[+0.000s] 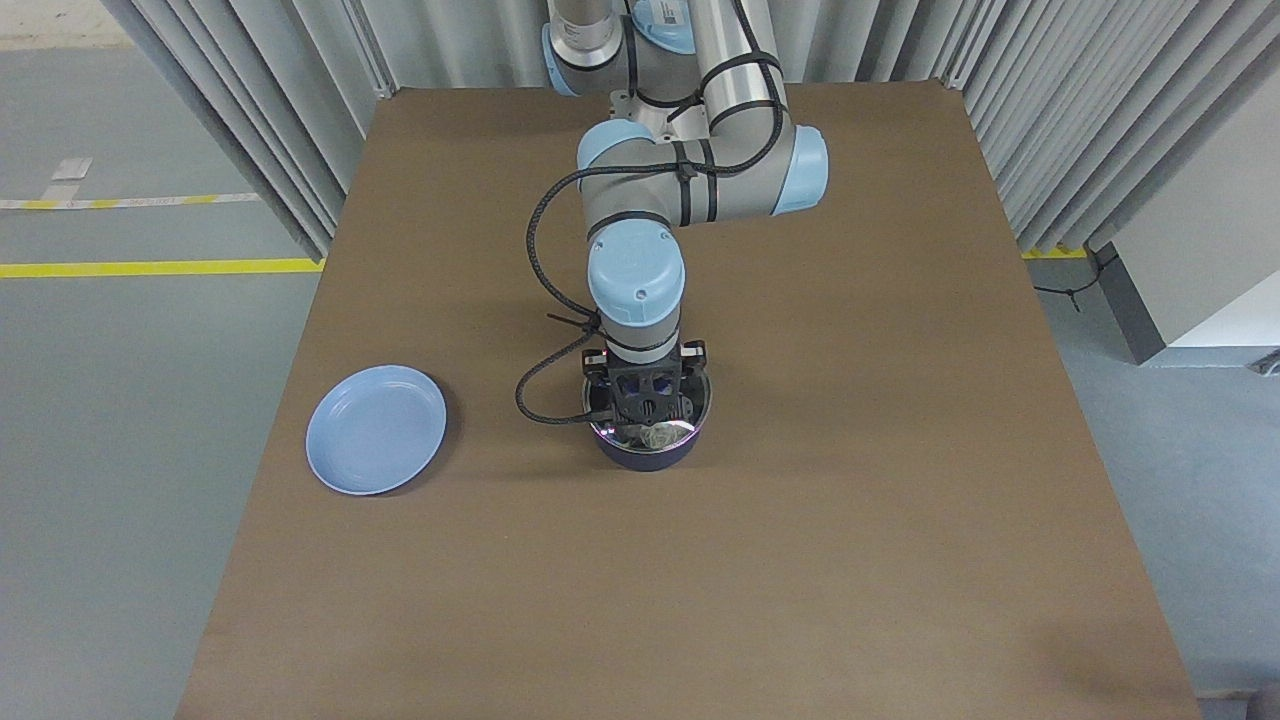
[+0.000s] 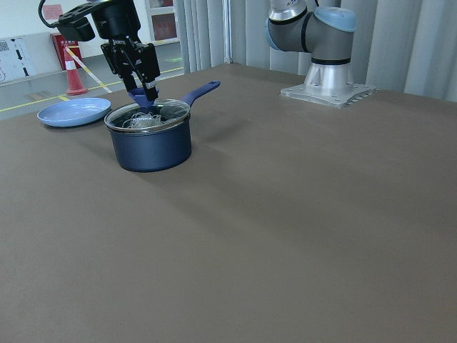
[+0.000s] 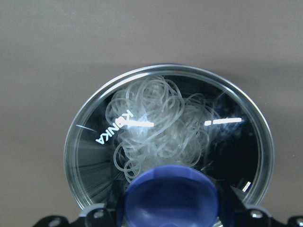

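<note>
A dark blue saucepan [image 2: 150, 153] stands upright on the brown table, its long blue handle [image 2: 201, 93] pointing away behind it. A glass lid [image 3: 236, 142] lies over its top, pale noodle-like strands [image 3: 156, 123] showing through. My gripper [image 2: 143, 93] is over the lid, shut on its blue knob [image 3: 170, 198], as the left and wrist views show. In the front view the arm hides most of the pot [image 1: 648, 458].
A light blue plate [image 1: 374, 430] lies on the table to the left of the pot in the front view. The table [image 1: 900, 504] is otherwise bare, with free room at the right and front.
</note>
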